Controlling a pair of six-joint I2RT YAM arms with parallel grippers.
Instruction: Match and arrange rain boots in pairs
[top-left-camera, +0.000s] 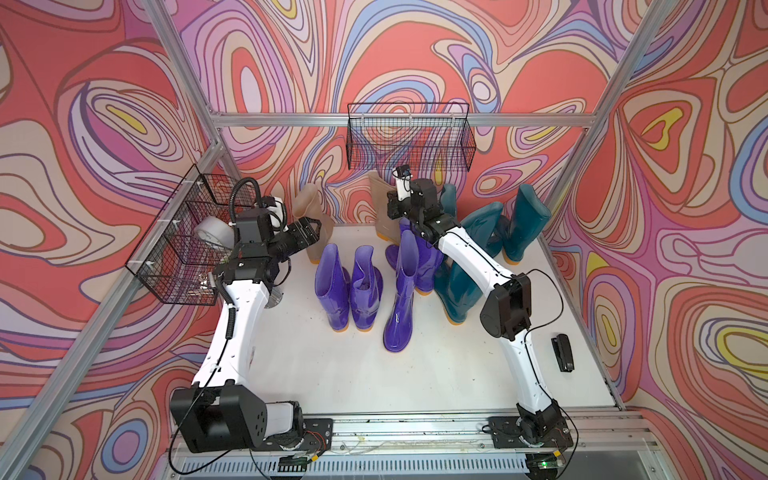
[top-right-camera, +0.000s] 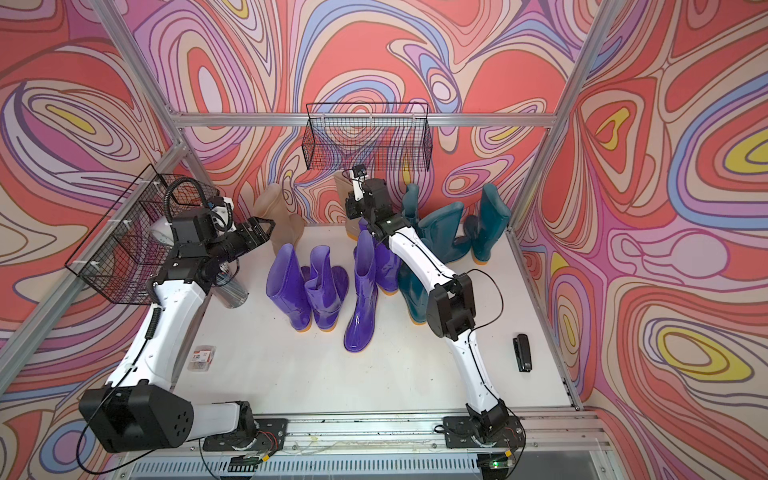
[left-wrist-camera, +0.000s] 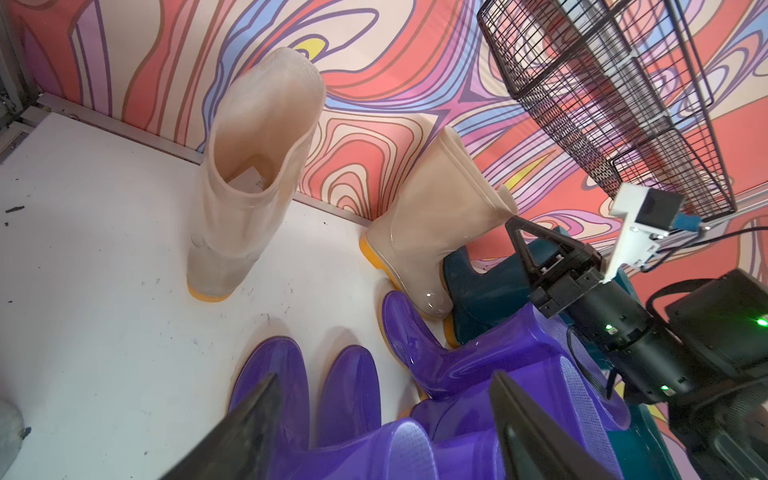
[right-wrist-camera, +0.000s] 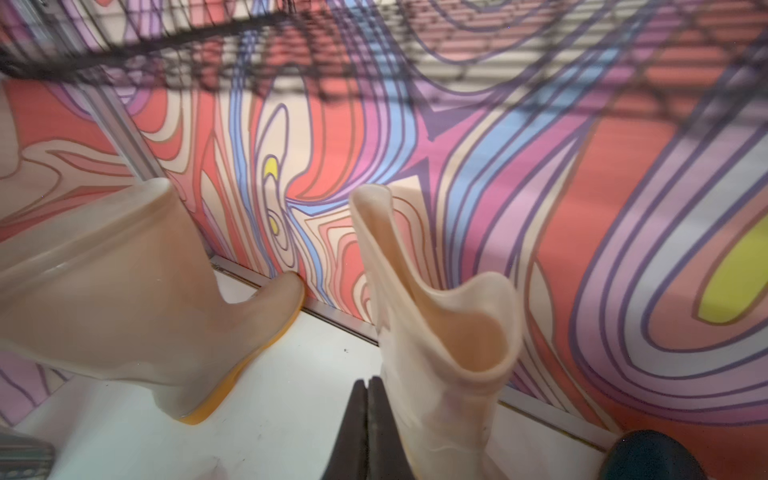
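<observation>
Two beige boots stand at the back: one left (top-left-camera: 317, 244), one back centre (right-wrist-camera: 436, 352). My right gripper is shut, its fingertips together with nothing between them. In its wrist view the centre beige boot is just right of the fingers, outside them; contact cannot be told. My left gripper stands open and empty, by the left beige boot in the top views. Several purple boots (top-left-camera: 332, 288) occupy the middle, one with its toe toward the front (top-left-camera: 398, 320). Teal boots (top-left-camera: 525, 224) are at the right, some partly hidden by my right arm.
A wire basket (top-left-camera: 410, 144) hangs on the back wall above the centre beige boot. Another basket (top-left-camera: 172, 256) is at the left, with a metal cylinder (top-right-camera: 232, 293) nearby. A black object (top-left-camera: 563, 353) lies front right. The table's front centre is clear.
</observation>
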